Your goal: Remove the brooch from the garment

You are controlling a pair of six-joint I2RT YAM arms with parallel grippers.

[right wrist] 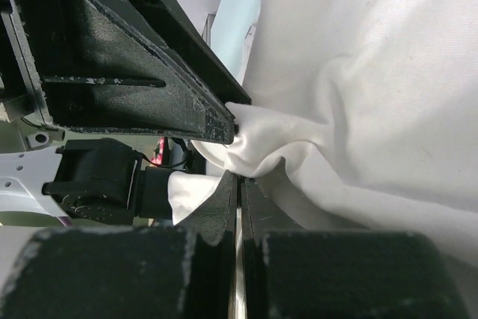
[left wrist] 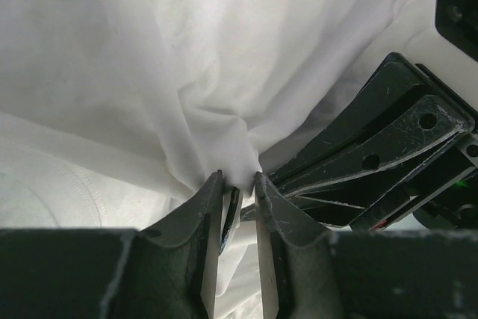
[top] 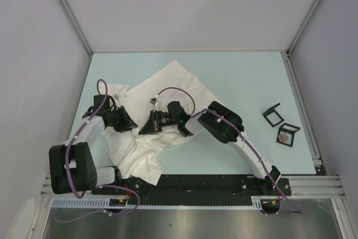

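Observation:
The white garment (top: 168,76) lies rumpled across the table, both grippers meeting at a bunched fold on its left part. In the left wrist view my left gripper has its fingertips around the fold, with a thin dark strip between them; whether that is the brooch I cannot tell. In the right wrist view my right gripper is shut at the fold (right wrist: 261,136), the cloth rising just beyond its tips, beside the left gripper's black body. The brooch is not clearly visible.
Two small dark open cases (top: 285,137) lie at the right of the pale blue table (top: 246,76). The table's back and right are clear apart from the garment and the two cases; both arms cover much of the front left and middle.

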